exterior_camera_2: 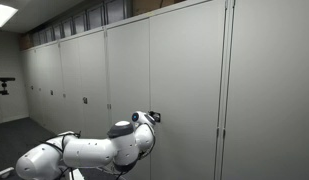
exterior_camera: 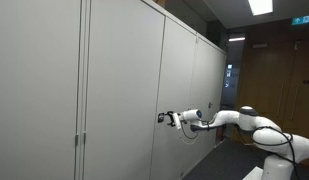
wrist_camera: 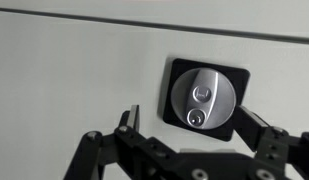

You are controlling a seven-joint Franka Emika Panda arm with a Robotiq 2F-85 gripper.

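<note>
A round silver lock knob [wrist_camera: 202,97] on a black square plate is set in the pale cabinet door [wrist_camera: 79,90]. The knob's raised grip stands nearly upright, leaning slightly, with a keyhole near its lower end. My gripper is open, one finger to the left of the lock and the other at its right edge. Nothing is held between them. In exterior view 1 the gripper [exterior_camera: 166,117] is right in front of the dark lock plate [exterior_camera: 160,118]; whether it touches is not clear. The arm hides part of the lock in exterior view 2.
Tall grey cabinet doors [exterior_camera: 122,80] run along the whole wall, with narrow seams between them. Other dark handles [exterior_camera_2: 85,100] sit farther along. A brown wooden door [exterior_camera: 269,80] is at the far right. The floor below the arm looks mostly clear.
</note>
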